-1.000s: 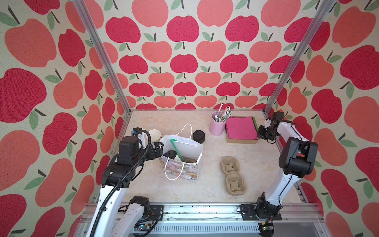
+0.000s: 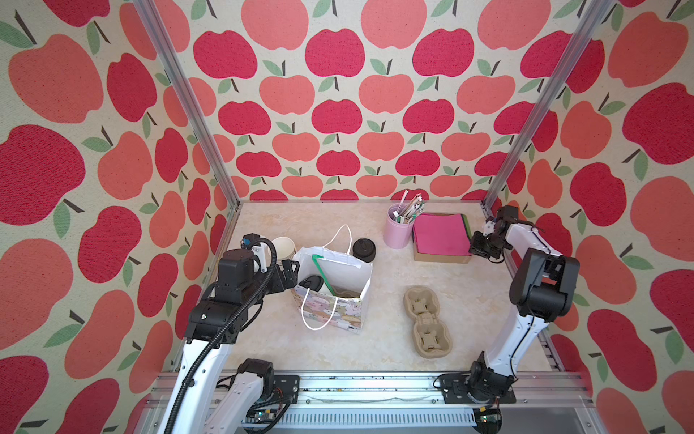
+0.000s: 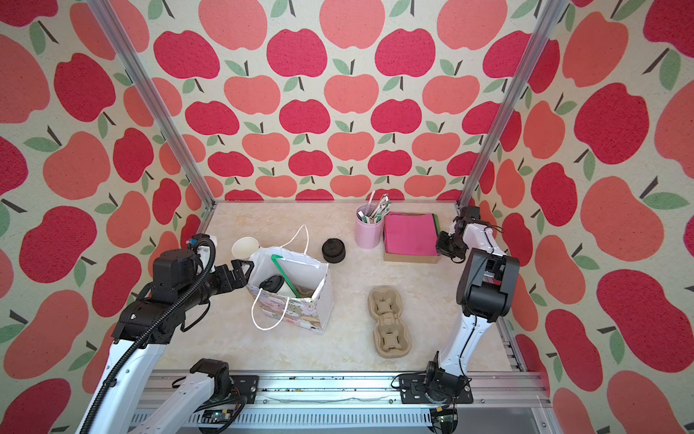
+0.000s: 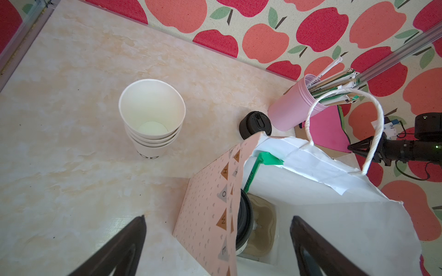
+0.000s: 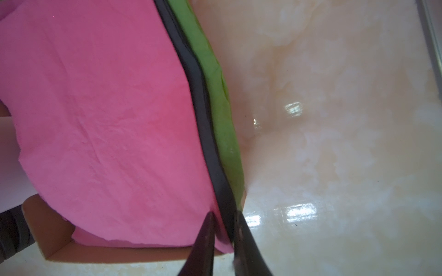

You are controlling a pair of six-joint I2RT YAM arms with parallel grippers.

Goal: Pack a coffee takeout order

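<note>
A pink napkin sheet lies on top of a stack in a brown cardboard box, with black and green layers showing along its right side. My right gripper is at the stack's near right corner, its fingers close together around the pink and black edge; whether they pinch it does not show. The floral paper bag stands upright; inside are a black-lidded cup, a cardboard carrier and a green-wrapped stick. Above the bag's left part my left gripper hangs open, nothing between its fingers.
Nested white cups stand behind the bag. A black lid stack and a pink holder of wrapped sticks are at the back. An empty cup carrier lies front right. Right of the napkin box the table is clear.
The right gripper has moved slightly left, closer against the box's right corner. The left arm and the bag are where they were.
</note>
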